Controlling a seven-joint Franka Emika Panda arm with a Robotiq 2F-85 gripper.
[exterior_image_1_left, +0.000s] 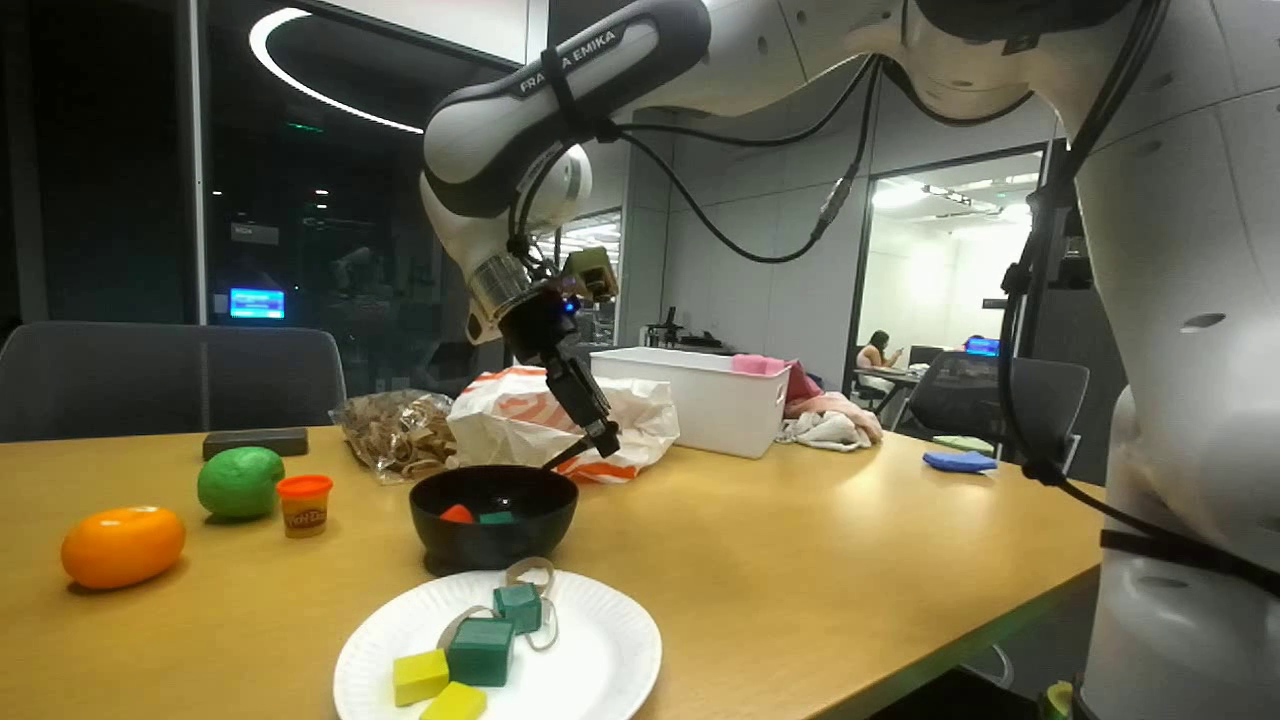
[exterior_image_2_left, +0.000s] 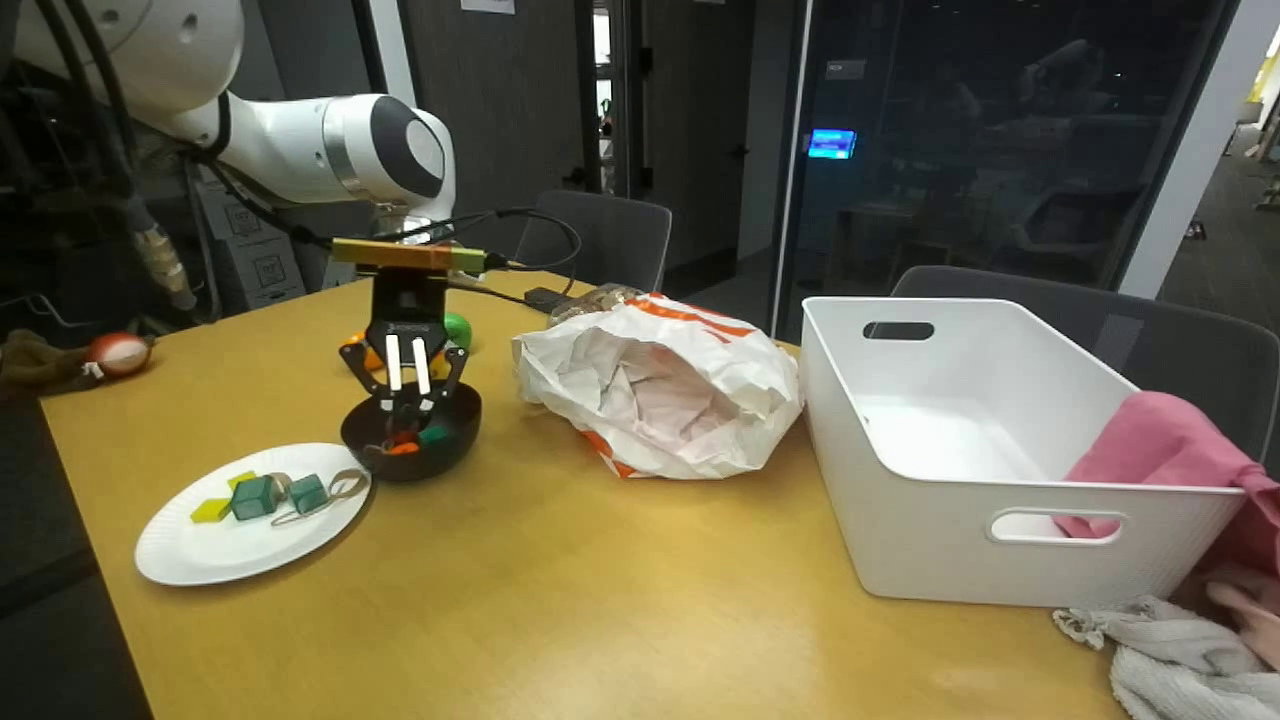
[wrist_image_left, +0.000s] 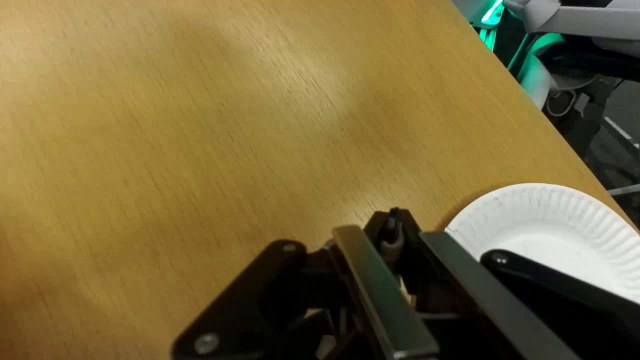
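A black bowl (exterior_image_1_left: 492, 534) with a thin dark handle (exterior_image_1_left: 569, 454) sits on the table, just behind the white paper plate (exterior_image_1_left: 600, 654). Red and green pieces show inside the bowl. My gripper (exterior_image_1_left: 603, 442) tilts down over the bowl's far right side, shut on the handle. In the wrist view a small dark end shows between the fingers, while the bowl is out of sight. On the plate lie green blocks (exterior_image_1_left: 480, 652), yellow blocks (exterior_image_1_left: 420, 676) and a loop of beige band (exterior_image_1_left: 546, 624).
A crumpled white bag (exterior_image_2_left: 672, 384) stands near the bowl, with a white bin (exterior_image_2_left: 960, 540) beside it. A green fruit (exterior_image_1_left: 240, 482), an orange fruit (exterior_image_1_left: 124, 547) and a Play-Doh tub (exterior_image_1_left: 305, 509) stand left of the bowl. The table's right side is largely clear.
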